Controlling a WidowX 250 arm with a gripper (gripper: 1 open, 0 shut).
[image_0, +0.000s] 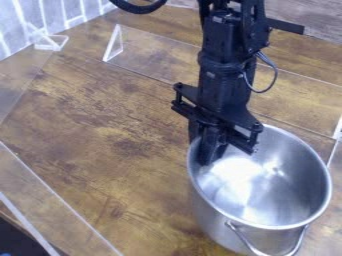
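Observation:
A large steel pot (267, 185) with a wire handle at its front stands at the lower right of the camera view. My black gripper (207, 145) reaches down from above to the pot's left-rear rim, its lower part overlapping the rim. The fingertips are partly hidden, so I cannot tell how far apart they are or whether the rim is between them.
The wooden table (94, 120) is clear to the left and behind. Clear plastic panels and small white brackets border it at the left, back and right edges.

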